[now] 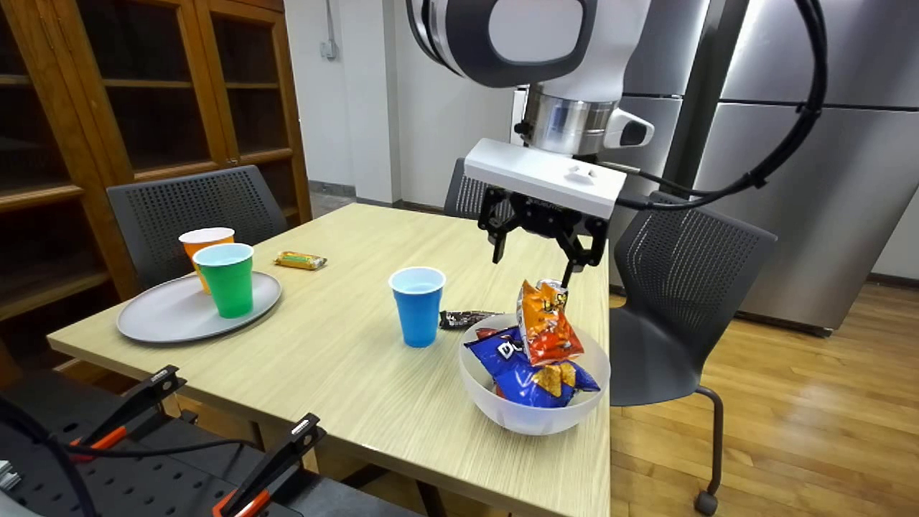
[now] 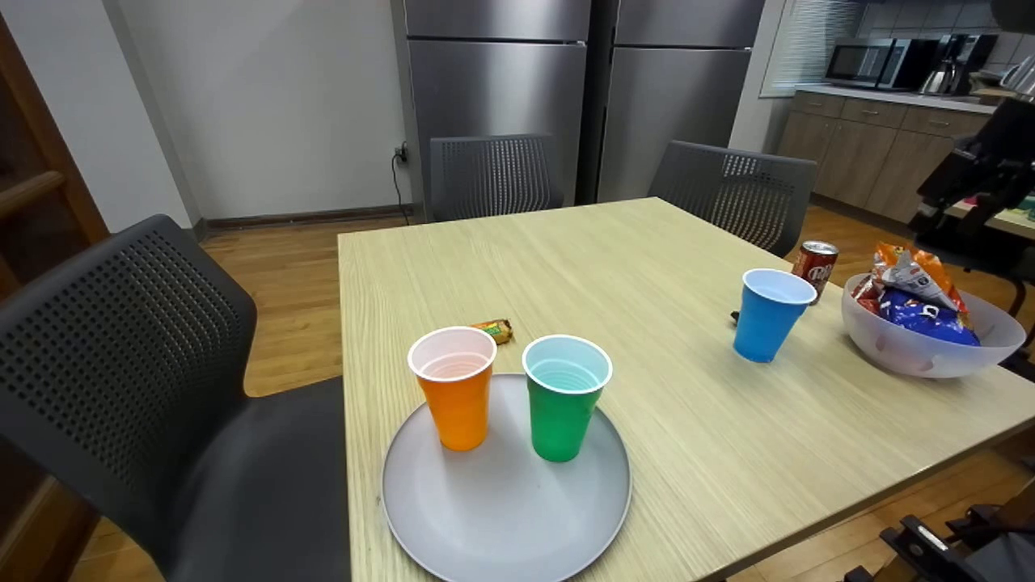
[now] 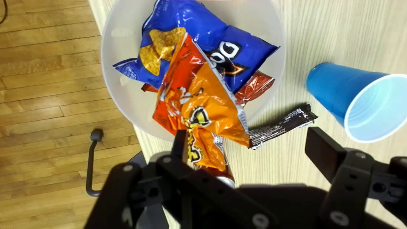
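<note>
My gripper (image 1: 533, 263) hangs open above the far side of a translucent white bowl (image 1: 532, 421), with its fingers wide apart. In the bowl lie a blue chip bag (image 1: 527, 375) and, on top, an orange and red snack bag (image 1: 547, 323) that sticks up past the rim. A dark red wrapper (image 3: 256, 87) shows beneath the blue bag. From the wrist view, the orange bag's top end reaches close to the left finger (image 3: 180, 147); whether they touch I cannot tell. By the right finger (image 3: 324, 152) in that view are a dark wrapped bar and a blue cup.
A blue cup (image 1: 419, 309) and a dark wrapped bar (image 1: 467, 319) are beside the bowl. Behind it stands a soda can (image 2: 813, 267). Farther off, a grey plate (image 2: 504, 524) carries an orange cup (image 2: 456, 398) and a green cup (image 2: 563, 407), near a yellow-wrapped bar (image 1: 299, 260). The table's middle is clear.
</note>
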